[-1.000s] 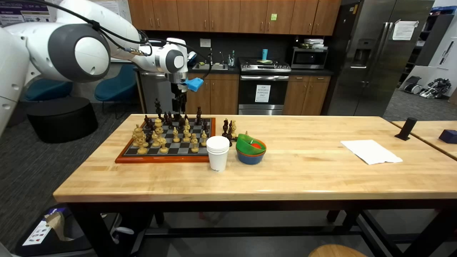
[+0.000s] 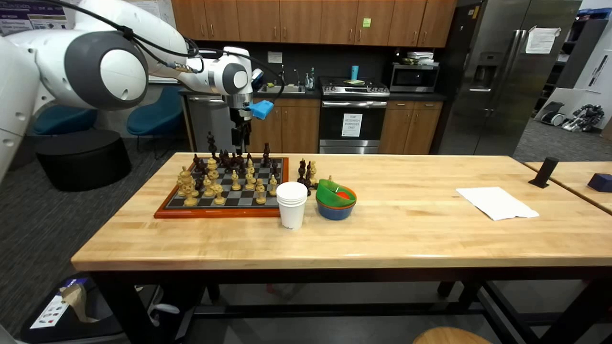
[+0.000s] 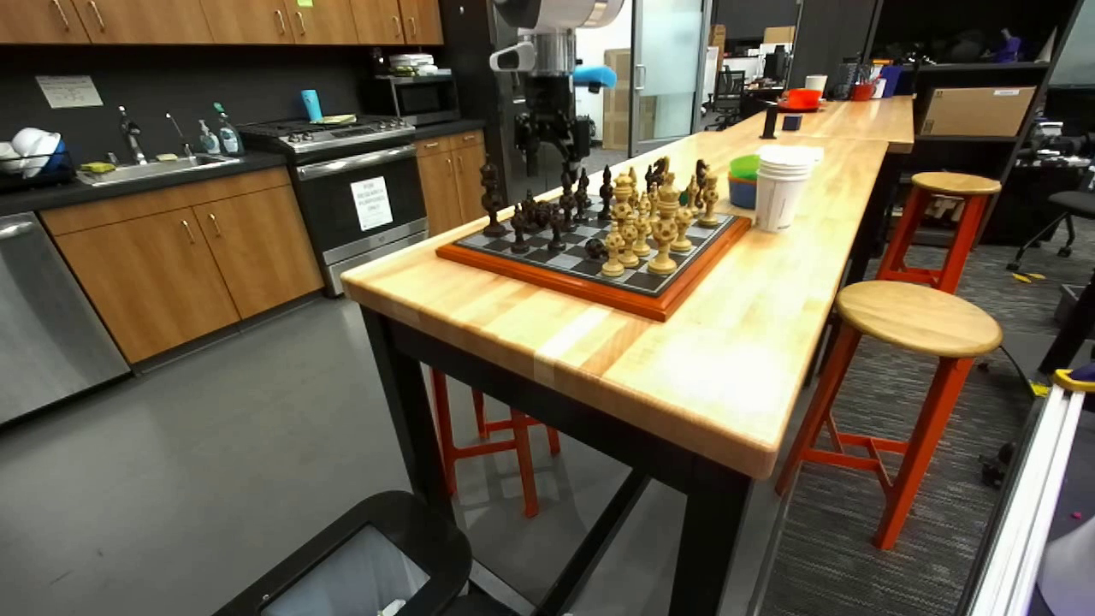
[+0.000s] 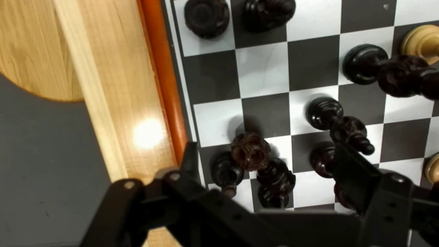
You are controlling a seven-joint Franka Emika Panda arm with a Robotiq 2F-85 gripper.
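A chessboard (image 2: 250, 212) with a reddish wooden frame lies at the left end of the table. Dark chess pieces (image 3: 490, 198) stand towards its far side, light ones (image 3: 665, 234) towards the near side. Over the dark side hangs my gripper (image 2: 241, 150), its fingertips above or near the tops of the pieces. Seen from the wrist, its fingers (image 4: 356, 175) are spread wide. Several dark pieces, one with a carved round head (image 4: 251, 151), appear between and below them, none gripped. On its side on the board lies a small dark piece (image 3: 596, 248).
Stacked white cups (image 2: 292, 209) and nested bowls (image 2: 335, 212) stand right of the board. Beside them are a few chess pieces (image 2: 307, 177) off the board. A white paper (image 2: 497, 203) lies further right, with bare table between.
The gripper has shifted very slightly upward in the exterior view. The chess pieces, cups and bowls look the same as before.
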